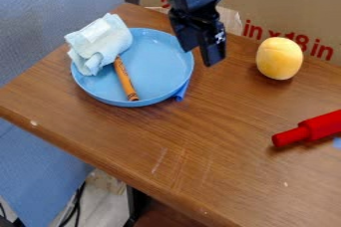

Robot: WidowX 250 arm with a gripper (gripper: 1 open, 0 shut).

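My gripper (200,44) hangs from the top of the camera view, over the right rim of a blue plate (151,67); whether its fingers are open or shut is hard to make out. On the plate lie a white cloth (98,40) at the upper left and an orange stick-like item (126,79). A small blue item (182,92) shows at the plate's lower right, partly hidden. A yellow round object (278,59) stands to the right, and a red rolling-pin-like object (306,129) lies at the right edge.
The wooden table (160,161) is clear in the front and middle. A cardboard box (286,2) stands behind. The table's left edge borders a blue surface.
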